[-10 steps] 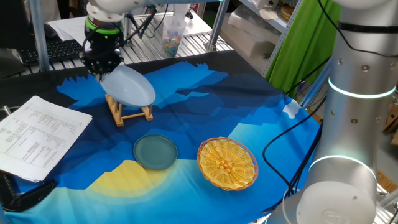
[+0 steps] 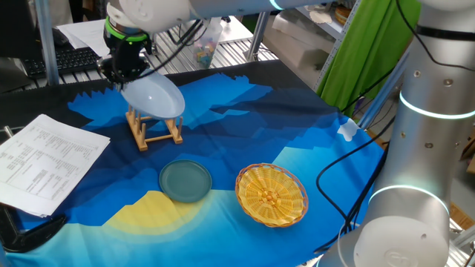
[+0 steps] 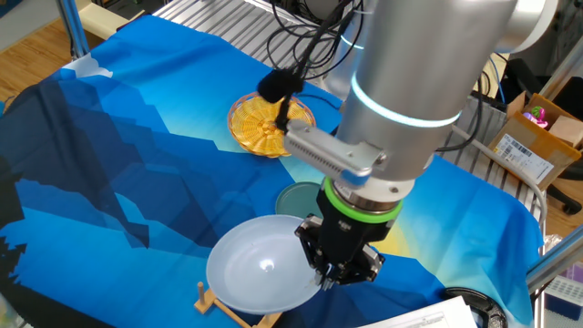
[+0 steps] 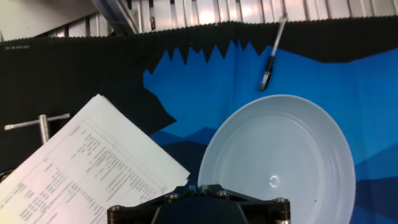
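Observation:
A pale blue-white plate is tilted above a small wooden rack, its lower edge close to the rack's pegs. At the plate's left rim, my gripper is shut on the edge. The second exterior view has the gripper at the right rim of the plate, with the rack partly hidden beneath. In the wrist view the plate faces the camera, and its left rim meets the gripper.
A dark green plate and a yellow woven basket lie on the blue cloth. Papers lie at the left, near a black clamp. A pen lies behind the pale plate. Cloth at the right is mostly free.
The pale plate's lower edge has risen slightly, moving with the gripper at its rim. The arm has shifted a little. The rack, green plate and basket have stayed put.

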